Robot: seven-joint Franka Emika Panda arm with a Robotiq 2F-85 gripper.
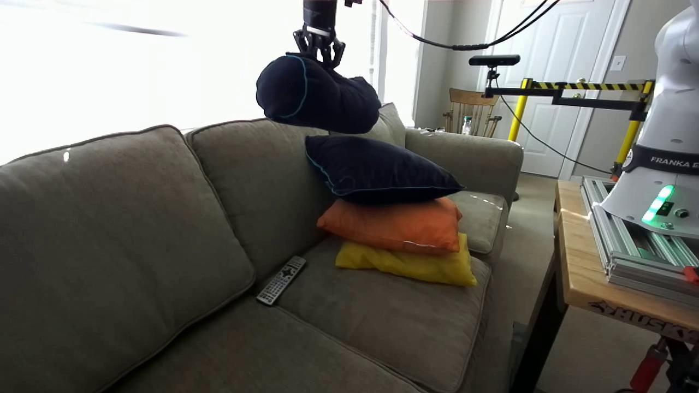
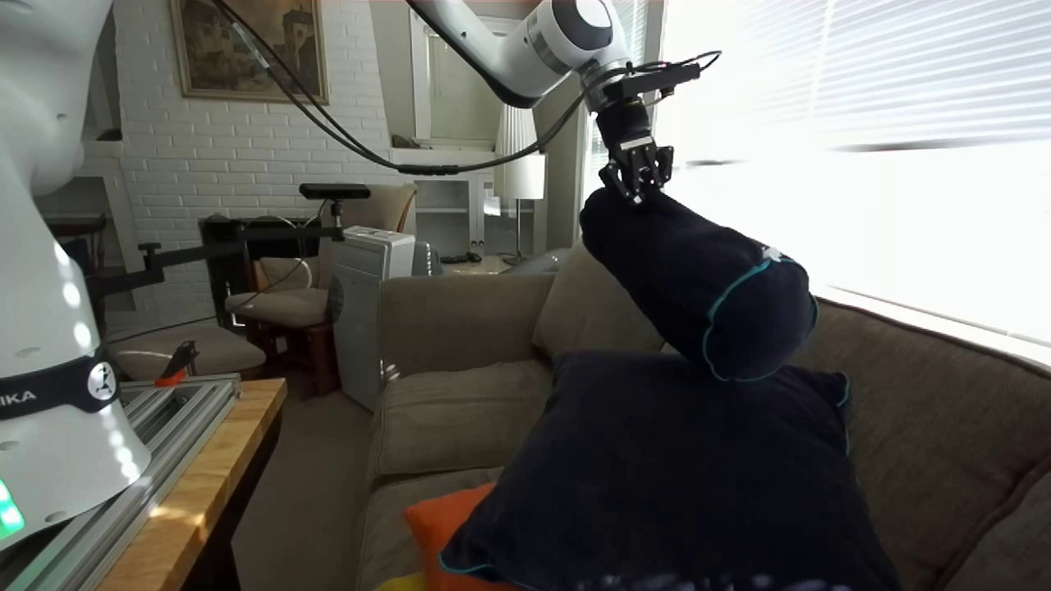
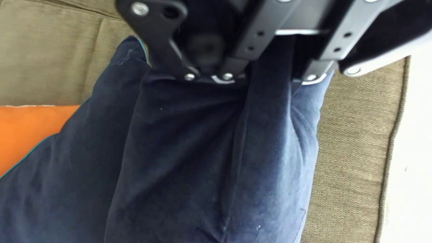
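Note:
A dark navy bolster pillow (image 1: pixel 327 98) with teal piping hangs in the air by the sofa back, and my gripper (image 1: pixel 319 55) is shut on a fold of its cloth. From the other side, the gripper (image 2: pixel 638 187) grips the bolster (image 2: pixel 690 266) near its far end. In the wrist view the pinched fold of the bolster (image 3: pixel 267 133) rises between the fingers. Below it a flat navy pillow (image 1: pixel 383 169) lies on an orange pillow (image 1: pixel 393 226), with a yellow pillow (image 1: pixel 413 262) at the bottom of the stack. The fingertips themselves are hidden by cloth.
The stack rests on a grey-brown sofa (image 1: pixel 367 314), whose back cushions stand close to the bolster. A remote control (image 1: pixel 282 280) lies left of the stack. A bright window is behind the sofa. The wooden table (image 1: pixel 590 262) bears the robot base.

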